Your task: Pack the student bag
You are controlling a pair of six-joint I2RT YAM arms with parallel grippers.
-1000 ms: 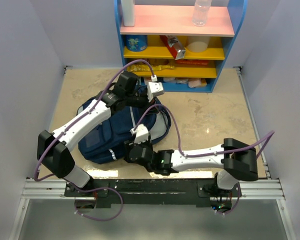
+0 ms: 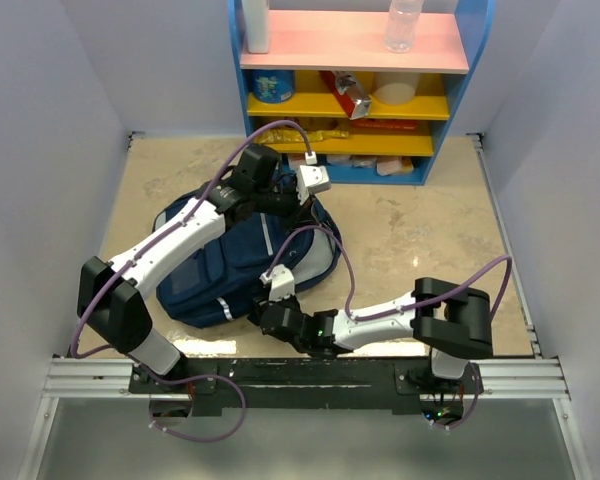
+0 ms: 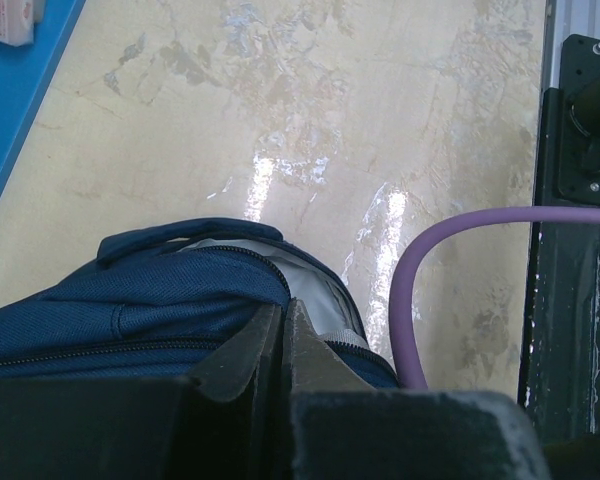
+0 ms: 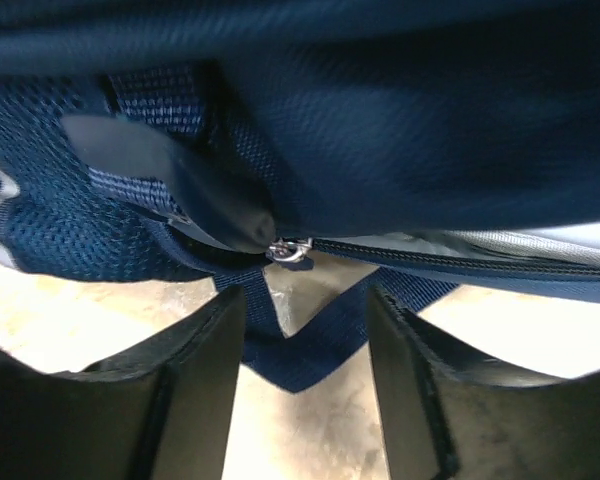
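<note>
The navy bag point(image 2: 210, 265) lies on the floor with its mouth partly open and its pale grey lining point(image 2: 315, 258) showing. My left gripper is shut at the upper edge of the opening; in the left wrist view its fingertips meet against the navy fabric, and whether any cloth is pinched cannot be seen. Low at the bag's near side is my right gripper, its fingers apart and empty. Just beyond their tips, in the right wrist view, sits a silvery zipper slider point(image 4: 289, 250) beside a dark fabric flap point(image 4: 170, 175). A navy strap point(image 4: 300, 365) hangs below it.
A blue-sided shelf point(image 2: 345, 40) stands at the back, holding a clear bottle point(image 2: 403, 25), a blue tub point(image 2: 273, 86) and a red box point(image 2: 350, 95). Bare floor point(image 2: 420, 220) lies to the bag's right. Purple cables loop over both arms.
My right gripper shifted slightly down at the bag's near side, and its elbow is now further left. The left arm and the bag have barely moved.
</note>
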